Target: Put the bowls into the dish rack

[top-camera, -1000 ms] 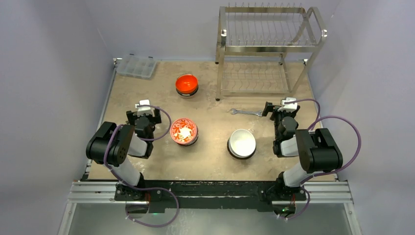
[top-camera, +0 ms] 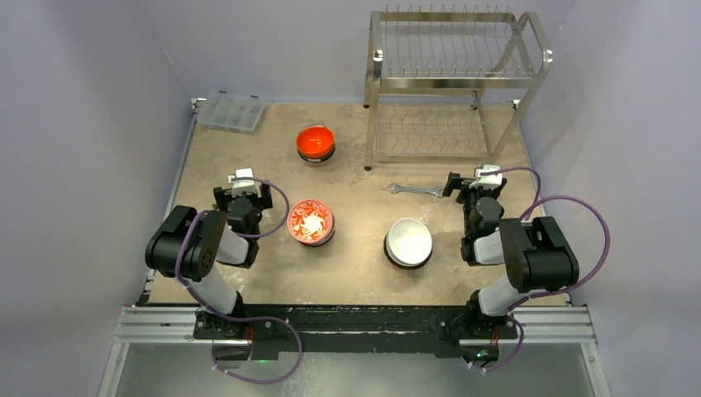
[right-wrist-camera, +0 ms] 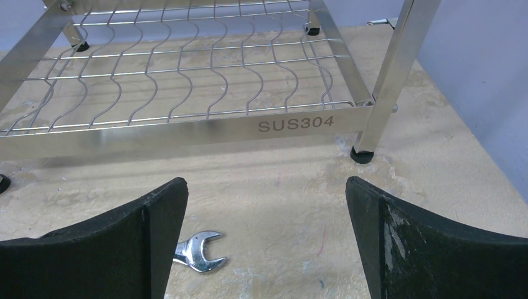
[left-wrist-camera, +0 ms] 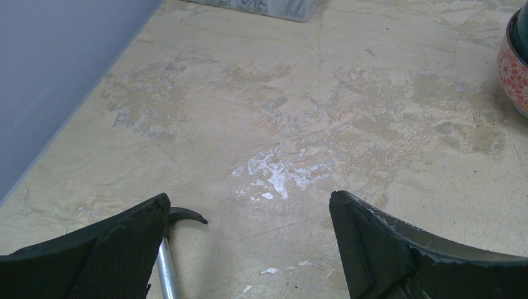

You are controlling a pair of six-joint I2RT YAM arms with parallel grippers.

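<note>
In the top view an orange bowl (top-camera: 316, 140), apparently stacked on others, stands toward the back. A red-and-white patterned bowl (top-camera: 311, 222) sits left of the table's middle, with another rim under it. To the right, a white bowl (top-camera: 409, 241) rests over a dark-rimmed one. The two-tier metal dish rack (top-camera: 457, 83) stands at the back right, no bowls on it; its lower tier (right-wrist-camera: 249, 128) fills the upper right wrist view. My left gripper is open and empty, left of the patterned bowl. Open and empty too, my right gripper points toward the rack's front.
A wrench (top-camera: 416, 190) lies between the rack and the white bowl, close to the right gripper. A clear divided box (top-camera: 231, 112) occupies the back left corner. By the left finger is a dark-headed tool with a metal shaft (left-wrist-camera: 166, 268). The table's centre is clear.
</note>
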